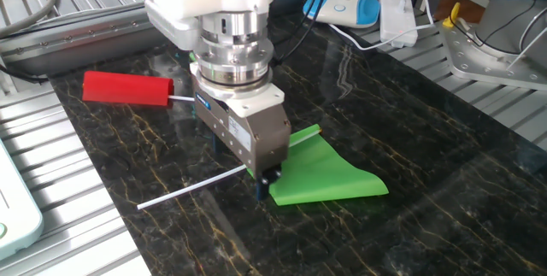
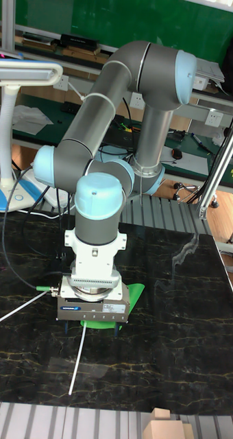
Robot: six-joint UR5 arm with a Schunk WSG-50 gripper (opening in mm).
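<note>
A green flag (image 1: 323,173) lies on the dark marbled tabletop, its white stick (image 1: 184,189) slanting out toward the front left. Over the flag and stick stands my gripper (image 1: 238,163), pointing down, its two dark fingers (image 1: 261,189) spread well apart. In exterior view 3 the gripper (image 2: 91,330) also stands open, and the flag's stick (image 2: 78,360) comes out below its body between the two fingers. How far the fingertips are above the table, I cannot tell. Part of the flag is hidden behind the gripper. A red flag (image 1: 128,89) lies to the left, its stick (image 1: 182,98) running behind the gripper.
A white and blue device base (image 1: 344,8) and a white box (image 1: 397,15) stand behind the table. Wooden blocks (image 2: 166,426) sit at the edge of exterior view 3. The right part of the tabletop (image 1: 461,173) is clear.
</note>
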